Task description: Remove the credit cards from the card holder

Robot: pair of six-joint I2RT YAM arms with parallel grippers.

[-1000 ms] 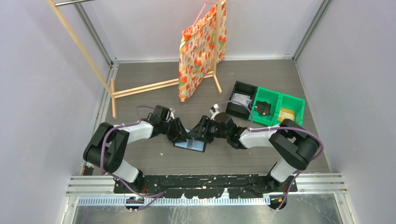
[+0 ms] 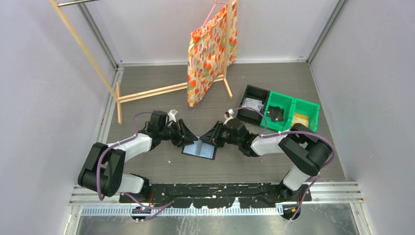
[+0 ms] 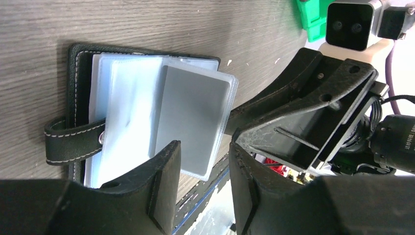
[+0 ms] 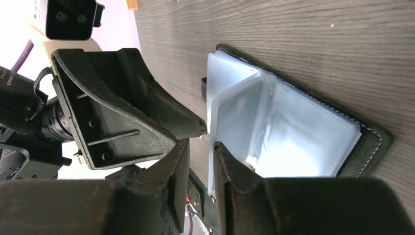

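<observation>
The card holder (image 2: 198, 150) lies open on the table between both grippers, with dark stitched edges, a strap and clear plastic sleeves (image 3: 132, 112). In the left wrist view my left gripper is part open over the holder's edge, nothing visibly between its fingers. My right gripper has its fingers apart around the upright edge of a clear sleeve (image 4: 235, 115); whether it touches the sleeve is unclear. No card can be clearly told apart from the sleeves.
A black bin (image 2: 248, 115) and green bins (image 2: 306, 105) stand at the back right. A wooden rack (image 2: 151, 93) with patterned fabric (image 2: 205, 58) stands behind. The table in front of the holder is clear.
The left arm has drawn back slightly to the left since a second ago, uncovering more of the holder. The right gripper has shifted only slightly.
</observation>
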